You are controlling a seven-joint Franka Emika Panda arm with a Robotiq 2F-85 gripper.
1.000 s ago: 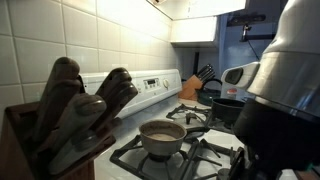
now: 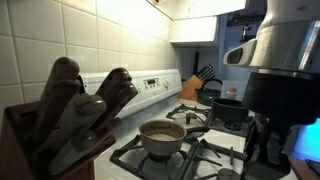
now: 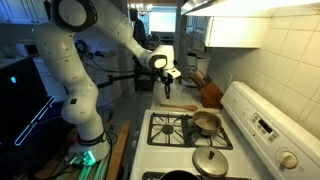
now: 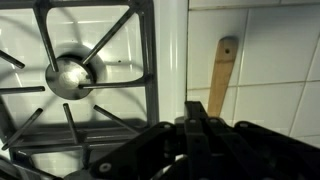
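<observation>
In exterior view 2 my gripper (image 3: pixel 168 92) hangs over the counter, past the far end of the stove. A wooden utensil (image 3: pixel 180 107) lies flat on the white tiles just beyond it. The wrist view shows its light brown handle (image 4: pixel 223 75), with a hole near the end; the lower part goes out of sight behind my gripper. The fingers look close together at the bottom of that view, and nothing shows between them. In exterior view 1 the dark gripper (image 2: pixel 268 150) is at the lower right, in front of the stove.
On the stove (image 3: pixel 150 158) stand a pan (image 3: pixel 207 122), a lidded pot (image 3: pixel 210 160) and a dark pan (image 3: pixel 180 177). One burner (image 4: pixel 72 75) is bare beside the tiles. A knife block (image 2: pixel 25 140) stands close at left in exterior view 1.
In exterior view 1 my arm has shifted right and somewhat up, so more of the stove and of the gripper shows. The pots and the knife block have not moved.
</observation>
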